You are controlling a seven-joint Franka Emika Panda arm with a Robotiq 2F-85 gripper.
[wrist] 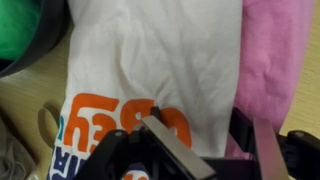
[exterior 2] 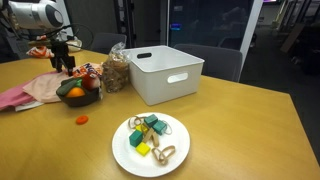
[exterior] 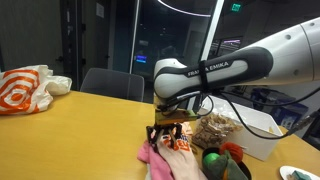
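Note:
A white cloth [wrist: 155, 60] with orange and blue lettering lies beneath my gripper in the wrist view. Along its right side is a pink cloth [wrist: 275, 55]. The two fingers stand apart, with white cloth showing below the gap; whether any fold is between the tips is hard to see. From exterior view 1, the gripper [exterior: 168, 133] is down at the far end of the printed cloth [exterior: 181, 163], with the pink cloth [exterior: 154, 158] on the left. The far-off gripper [exterior 2: 67, 67] is small in exterior view 2.
Beside the cloths stands a dark bowl [exterior 2: 92, 97] of produce. A bag of brown items [exterior 2: 116, 72], a white bin [exterior 2: 165, 80] and a plate of small objects [exterior 2: 122, 150] are farther along. Exterior view 1 shows a white-orange bag [exterior: 30, 90] and clear table [exterior: 80, 140] at left.

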